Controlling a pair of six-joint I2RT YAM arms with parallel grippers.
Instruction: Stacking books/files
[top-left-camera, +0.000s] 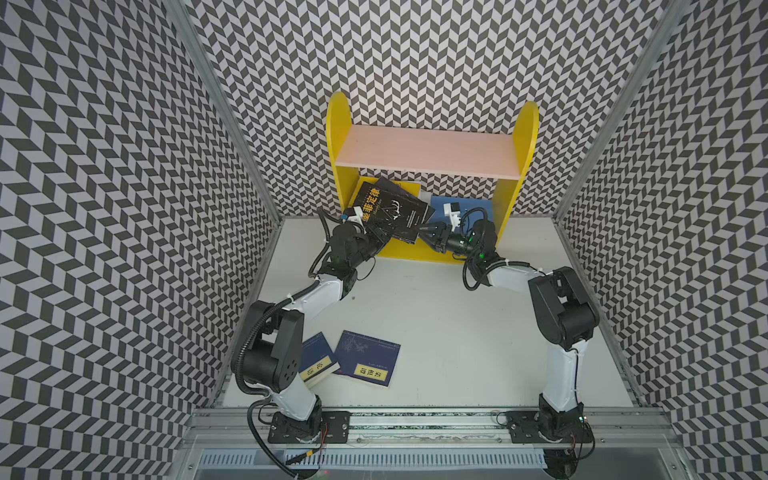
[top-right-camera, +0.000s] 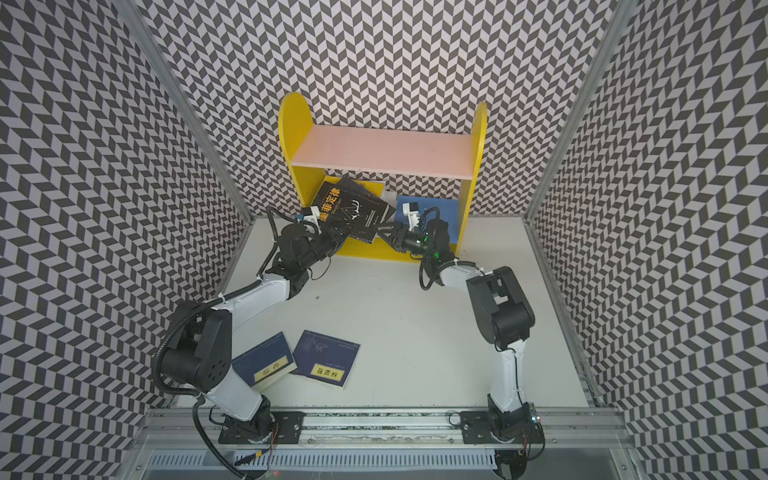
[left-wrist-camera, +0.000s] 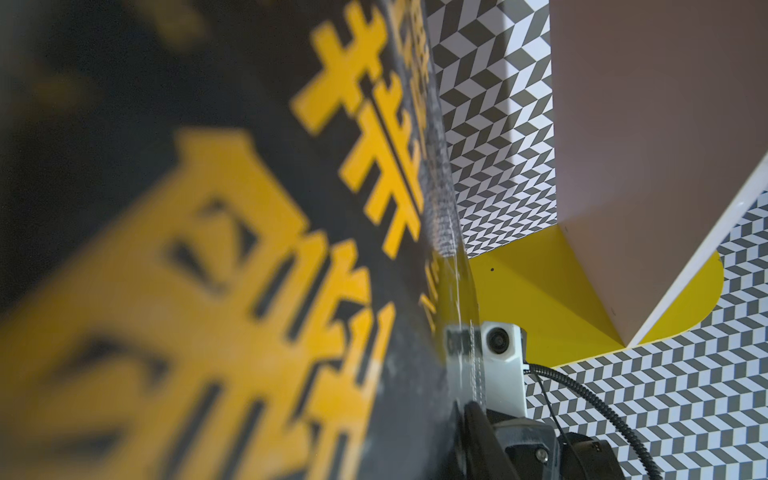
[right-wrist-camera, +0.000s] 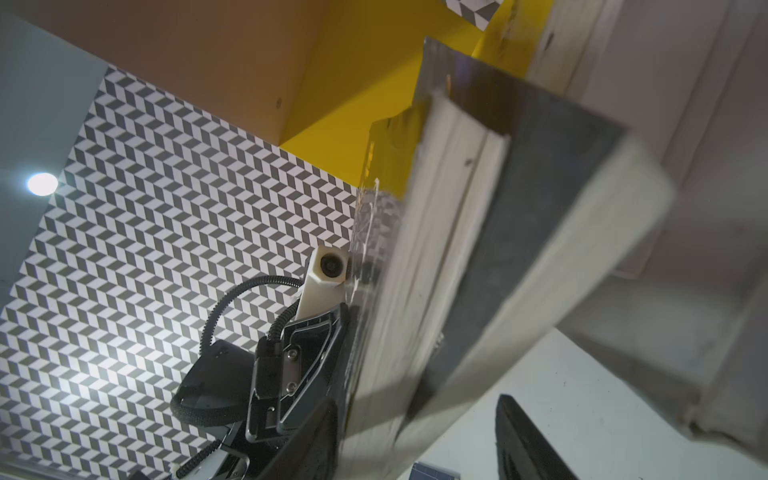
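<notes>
A black book with yellow lettering (top-left-camera: 409, 214) lies in the lower level of the yellow and pink shelf (top-left-camera: 432, 152), over another dark book, askew. Its cover fills much of the left wrist view. My left gripper (top-left-camera: 385, 232) is shut on the black book's front edge; its fingertips are hidden there. My right gripper stands part open at the right end of that book, whose page edges (right-wrist-camera: 448, 216) run between and above the fingers. Two navy books, one (top-left-camera: 367, 357) flat and one (top-left-camera: 317, 357) angled beside it, rest on the table at front left.
A blue book or folder (top-left-camera: 480, 209) lies at the right of the shelf's lower level, behind my right gripper. A pale item stands between it and the black book. The table's middle and right are clear.
</notes>
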